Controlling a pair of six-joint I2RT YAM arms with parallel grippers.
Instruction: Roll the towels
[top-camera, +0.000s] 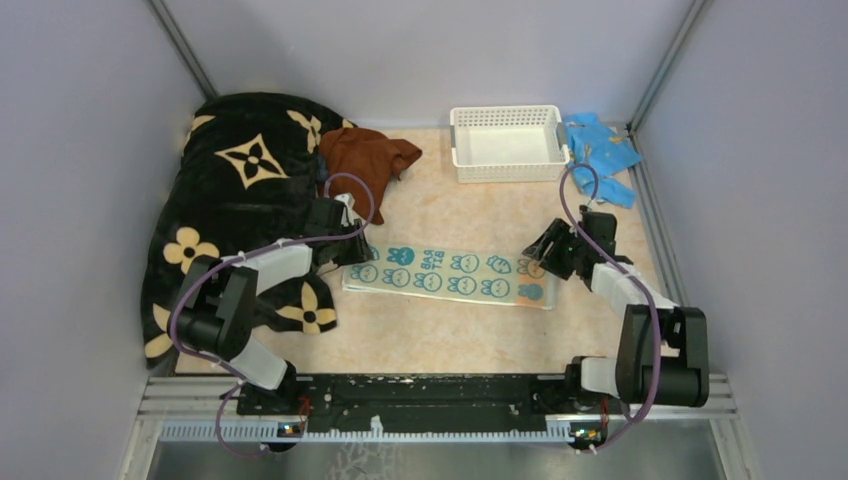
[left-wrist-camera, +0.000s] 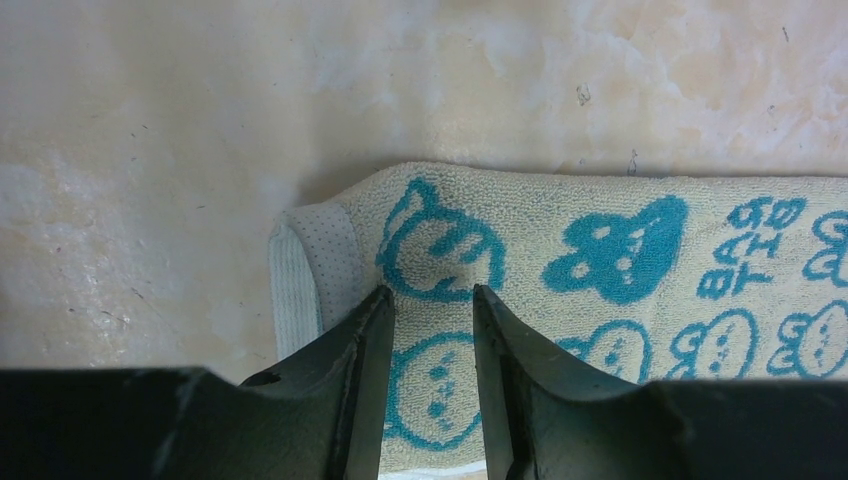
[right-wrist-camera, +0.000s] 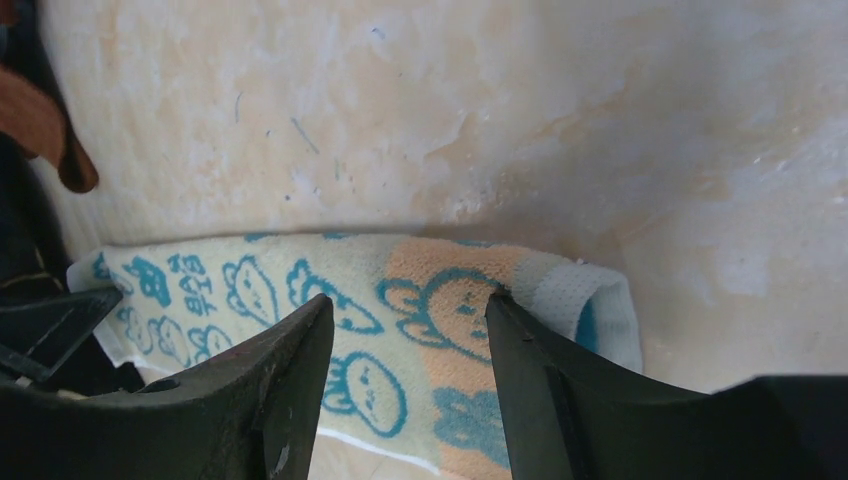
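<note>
A long cream towel (top-camera: 440, 275) with teal rabbit prints lies folded lengthwise across the middle of the table. My left gripper hangs over its left end, where the edge is slightly raised, its fingers part open with printed cloth visible between them. My right gripper is open over the towel's right end, near the orange print; that end's edge (right-wrist-camera: 590, 280) is lifted into a small fold. Whether either gripper's fingertips touch the cloth is hard to tell.
A white basket (top-camera: 508, 145) stands at the back, a blue cloth (top-camera: 605, 160) to its right. A brown cloth (top-camera: 365, 160) and a black patterned blanket (top-camera: 230, 170) cover the left. The table in front of the towel is clear.
</note>
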